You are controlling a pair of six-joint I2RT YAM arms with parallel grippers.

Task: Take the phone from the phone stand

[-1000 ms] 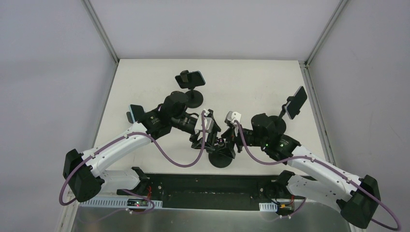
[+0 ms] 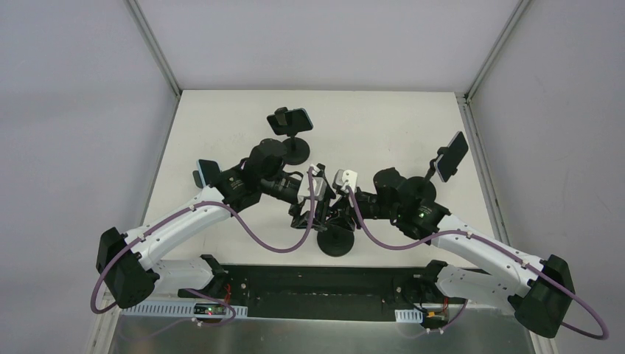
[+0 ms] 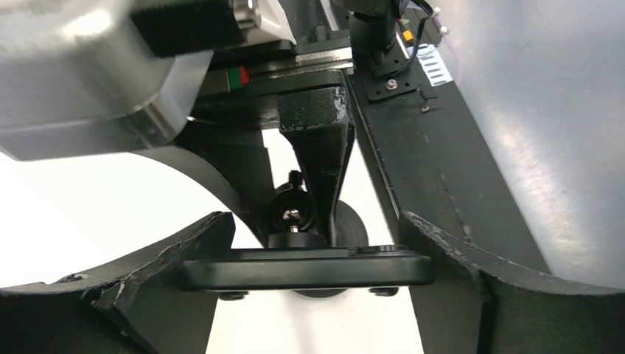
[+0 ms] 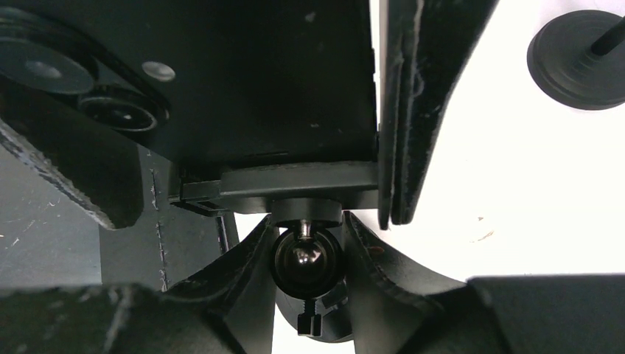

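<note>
In the left wrist view a black phone [image 3: 309, 273] shows edge-on, both ends meeting the inner faces of my left gripper, which is shut on it. The phone's back [image 4: 273, 96], with camera lenses, fills the top of the right wrist view. Below it are the black phone stand's clamp [image 4: 298, 184] and shiny ball joint [image 4: 306, 258]. My right gripper is shut on the stand around that joint, its tips on either side. In the top view the stand's round base [image 2: 337, 243] sits beneath both grippers; they hide most of the phone.
Other phones on stands occupy the back [image 2: 298, 122], the left [image 2: 208, 171] and the right side [image 2: 452, 156]. The two grippers are very close together. White table [image 2: 354, 122] is clear behind them; a dark front rail [image 2: 317, 287] runs near the base.
The right gripper has moved left toward the stand.
</note>
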